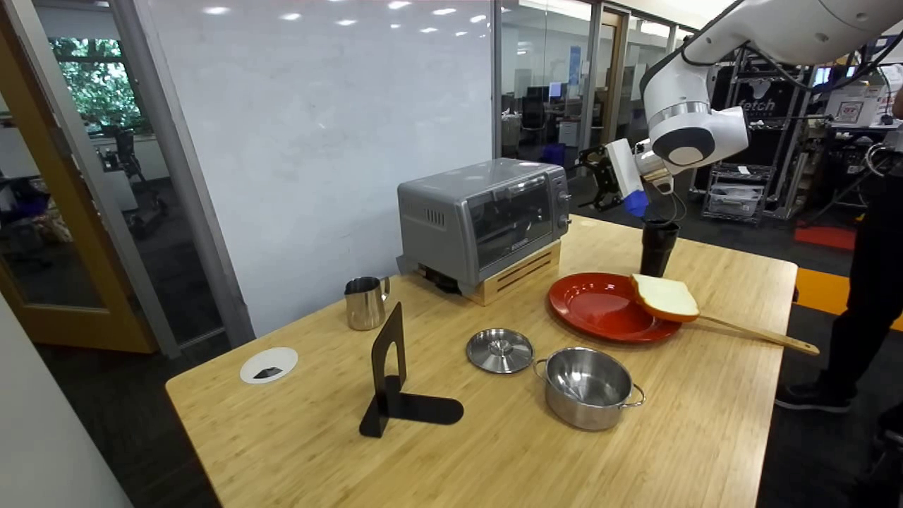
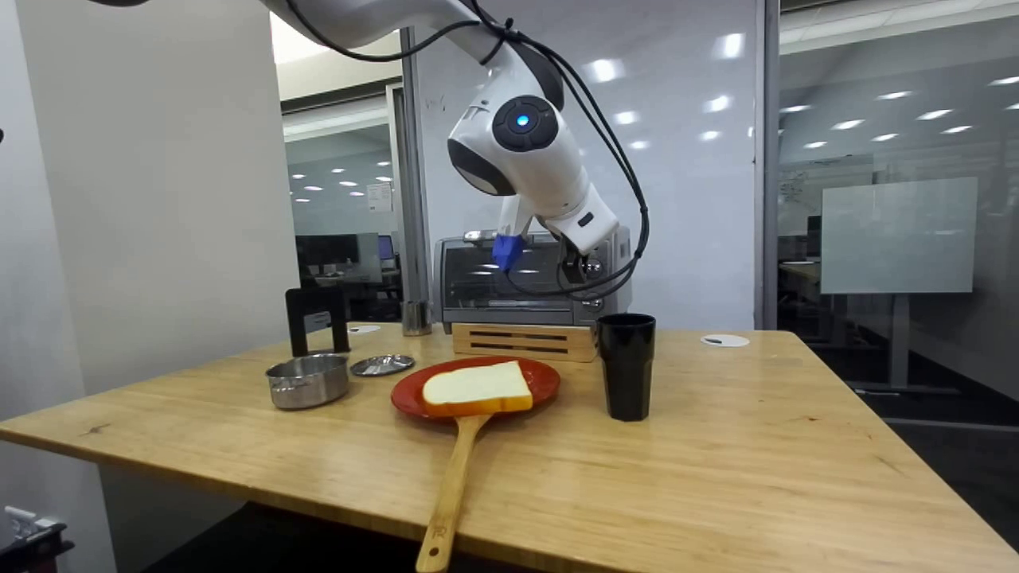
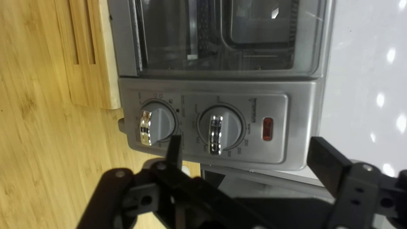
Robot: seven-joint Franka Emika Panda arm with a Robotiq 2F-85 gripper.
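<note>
A grey toaster oven (image 1: 487,221) rests on a slatted wooden stand (image 1: 518,275) against the white wall. Its door is closed. In the wrist view the control panel (image 3: 244,152) fills the middle, with a lower knob (image 3: 162,121), a temperature knob (image 3: 229,128) and a small red indicator (image 3: 267,129). Facing this panel, my gripper is open, its black fingertips wide apart and nothing between them. From outside, the gripper (image 1: 584,179) shows by the oven's knob end, above the table; the exact gap to the knobs is hard to judge.
A black cup (image 2: 626,368) stands upright near the arm. Bread (image 2: 478,387) and a wooden-handled utensil (image 2: 453,487) lie over the red plate (image 1: 592,305). A steel pot (image 1: 585,389), lid (image 1: 499,351), pitcher (image 1: 365,305) and black bookend (image 1: 398,398) occupy the table's other side.
</note>
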